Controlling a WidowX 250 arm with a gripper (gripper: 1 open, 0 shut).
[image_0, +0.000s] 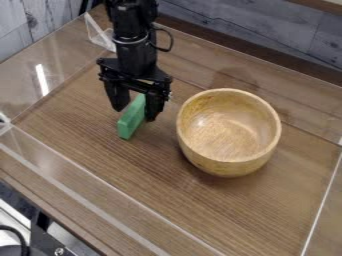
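Observation:
My black gripper (134, 86) hangs from the top centre of the camera view, open, its fingers over a green oblong object (130, 119) lying on the wooden surface. The upper end of the green object is partly under the gripper. Whether the fingers touch it I cannot tell.
A large tan bowl (227, 130) stands to the right of the green object, close to the gripper. The wooden floor (107, 190) is clear in front and to the left. A clear plastic piece stands at the upper left.

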